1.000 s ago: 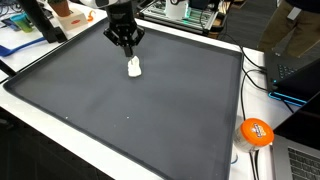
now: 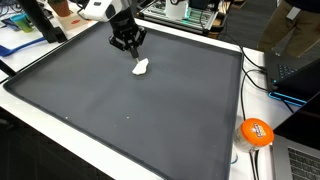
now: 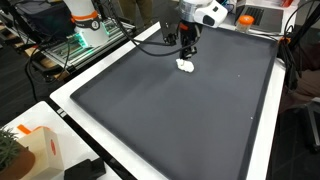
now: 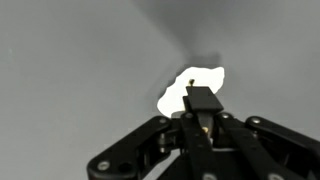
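A small, crumpled-looking white piece (image 2: 140,67), perhaps cloth or paper, is at the far part of the dark grey board in exterior view 1. My gripper (image 2: 137,59) points down onto it, shut with the piece at its fingertips. Exterior view 2 has the white piece (image 3: 185,66) directly below the gripper (image 3: 186,56). From the wrist, the white piece (image 4: 178,94) spreads out beyond the gripper, whose fingers cover part of it. Just how it is pinched is hidden, and whether it touches the board is unclear.
The wide grey board (image 2: 160,115) is otherwise bare but for tiny white specks, with a dark rim (image 3: 252,140). An orange-topped white container (image 2: 254,134) and a laptop (image 2: 297,158) lie off to the right in exterior view 1. Cables run beyond the board's edge.
The gripper and white piece have moved together in exterior view 1, slightly right. The white piece's outline has changed.
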